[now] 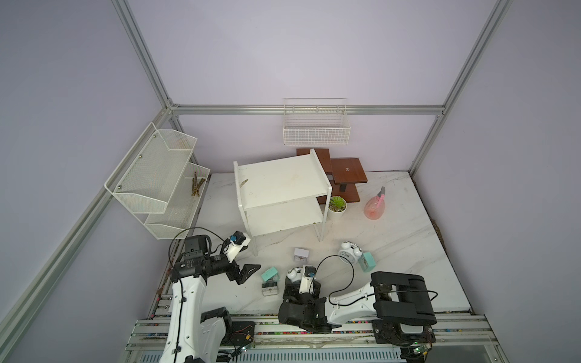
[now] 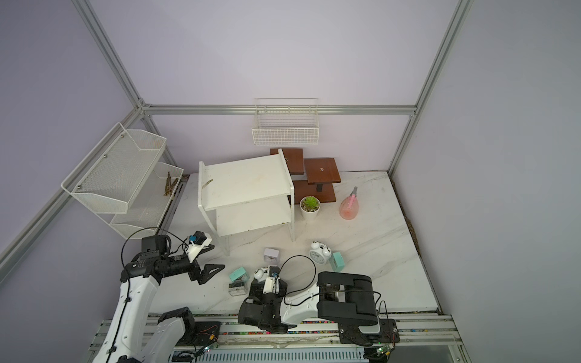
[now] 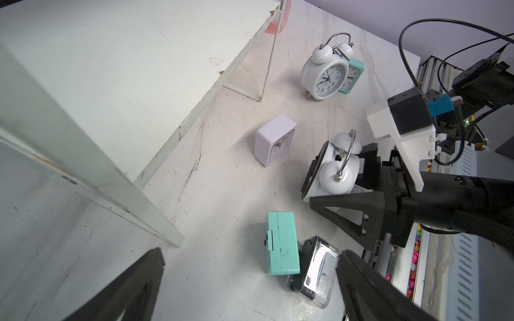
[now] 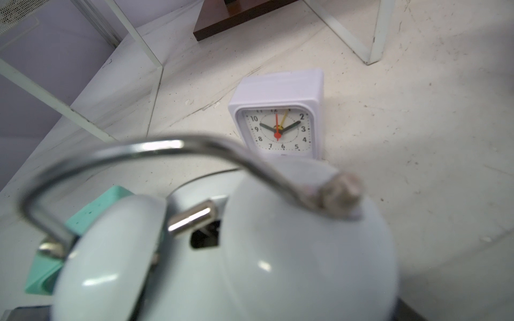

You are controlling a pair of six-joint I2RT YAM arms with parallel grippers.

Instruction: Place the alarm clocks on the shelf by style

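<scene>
A white twin-bell clock stands between the open fingers of my right gripper, close in front of the right wrist camera. Whether the pads touch it cannot be told. My left gripper is open and empty above the table's left side. A pale lilac square clock stands beyond the bell clock. A teal clock leans close against a clear-topped clock. To the right, a second white twin-bell clock stands beside another teal clock. The white two-tier shelf bears no clocks on its visible surfaces.
A potted succulent, brown stepped stand and pink spray bottle stand right of the shelf. Wire baskets hang at the left. The table's right front is mostly clear.
</scene>
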